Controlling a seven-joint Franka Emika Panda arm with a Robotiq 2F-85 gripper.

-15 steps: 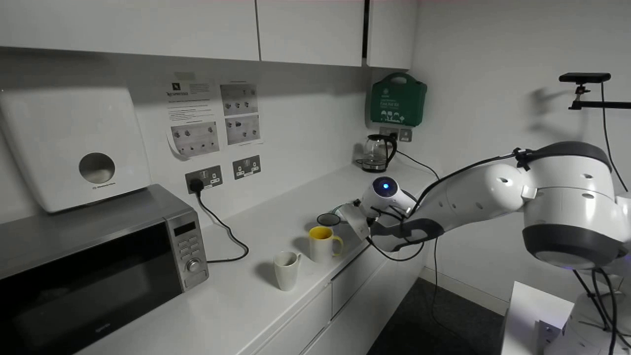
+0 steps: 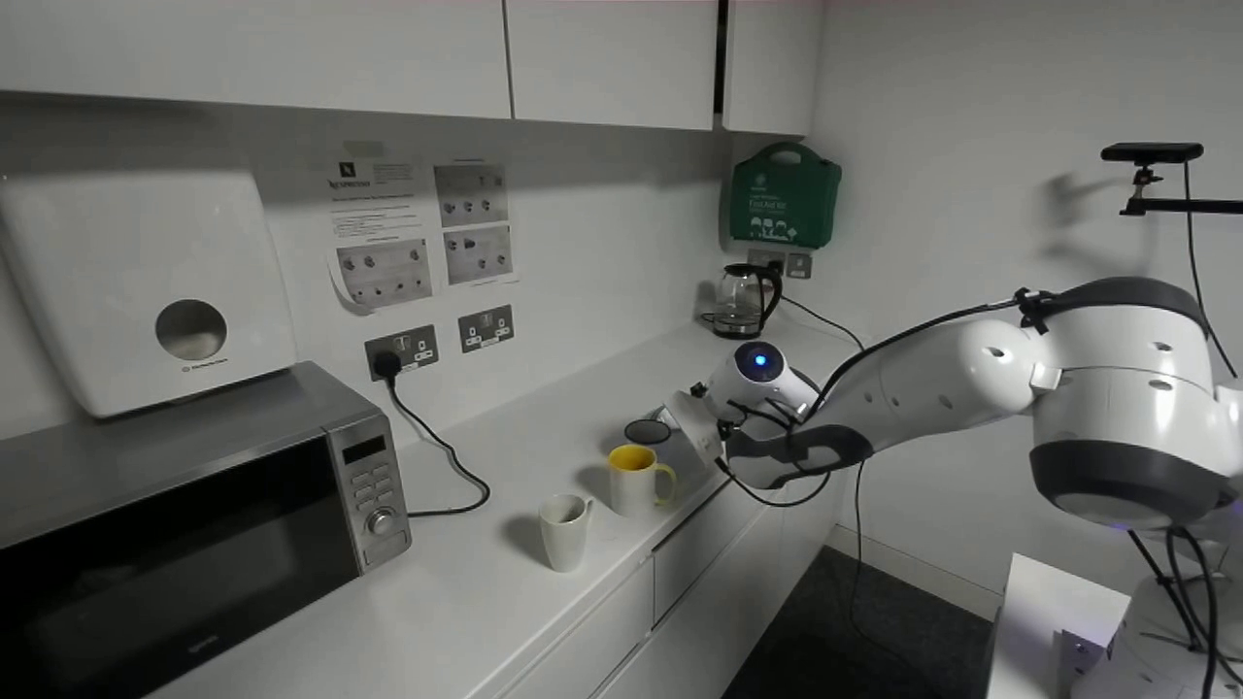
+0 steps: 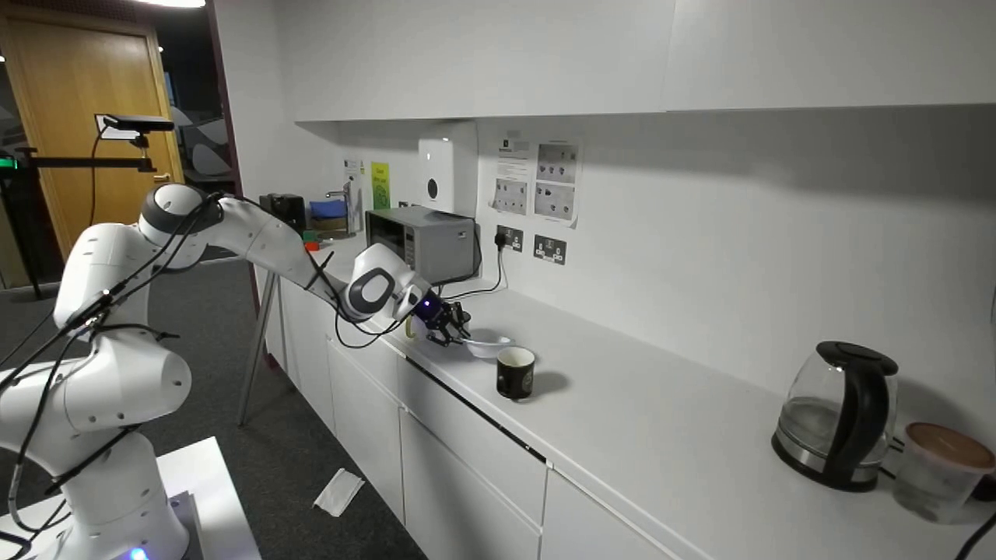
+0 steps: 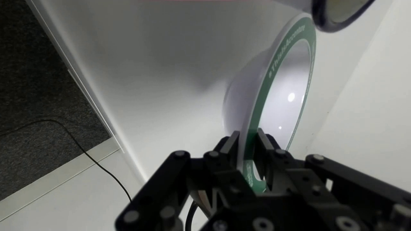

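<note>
In the wrist view a white bowl (image 4: 239,96) with a printed green rim shows on a slant, and my gripper is shut on its near edge, one finger inside and one outside. Exterior view 2 has the bowl (image 3: 487,345) low over the counter beside the gripper (image 3: 459,330); I cannot tell whether it touches the surface. A dark-rimmed mug (image 4: 332,23) is close to the bowl's far edge. From exterior view 1, the arm's wrist conceals the fingers and most of the bowl.
A yellow-lined mug (image 2: 634,482) and a white mug (image 2: 564,534) stand near the counter's front edge. Past the bowl is a black mug (image 3: 515,377). The microwave (image 2: 186,501) and a glass kettle (image 3: 836,415) are farther off. Bare counter lies between black mug and kettle.
The arm's wrist has shifted and turned slightly. The mugs and the rest of the counter look the same.
</note>
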